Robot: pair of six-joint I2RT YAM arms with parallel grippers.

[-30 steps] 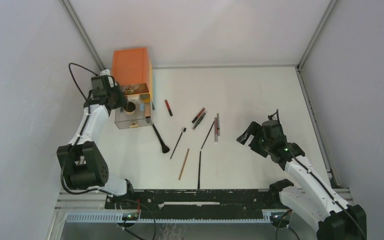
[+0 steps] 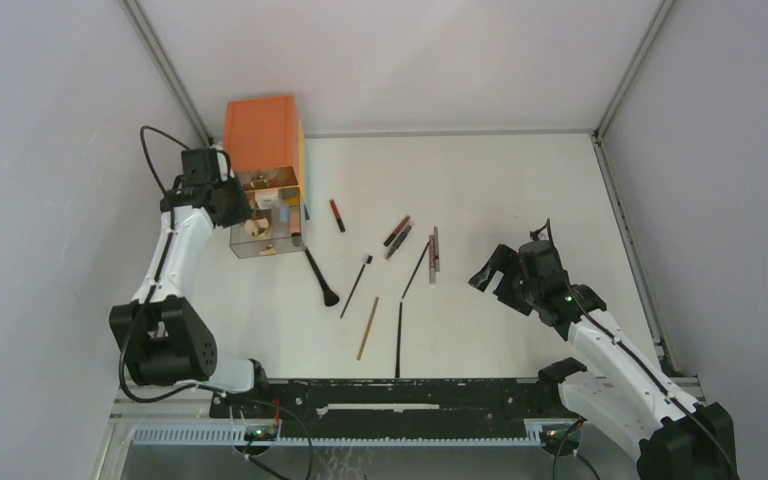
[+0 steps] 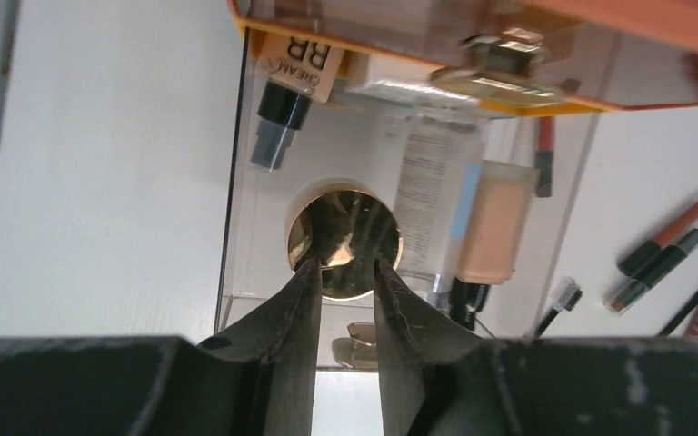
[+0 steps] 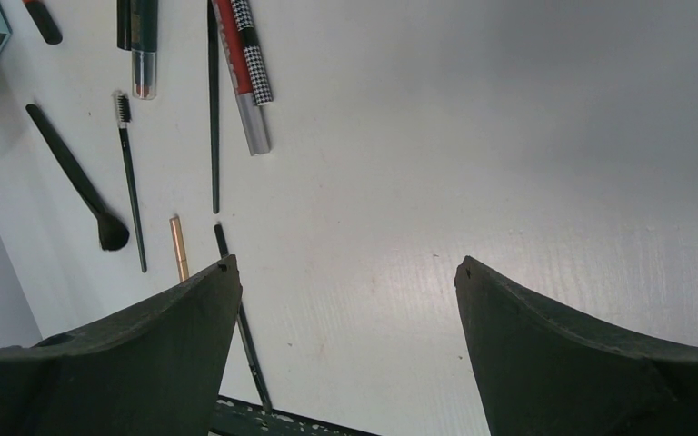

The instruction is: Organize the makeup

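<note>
An orange organizer (image 2: 260, 130) stands at the back left with a clear drawer (image 2: 250, 249) out in front. In the left wrist view the drawer holds a gold round container (image 3: 350, 227), a BB cream tube (image 3: 295, 82) and a beige bottle (image 3: 495, 222). My left gripper is over the drawer, fingers slightly apart, with the gold container beneath them. My right gripper stands open over bare table on the right, nothing between its fingers.
Loose pencils, lip products and brushes, including a large brush (image 2: 325, 290), a spoolie (image 2: 358, 280) and a red pencil (image 2: 336, 212), lie mid-table. The right half of the table is mostly clear.
The left arm has shifted slightly at the drawer, toward the lower left in the top view. The right arm is nearly still; the table items are unchanged.
</note>
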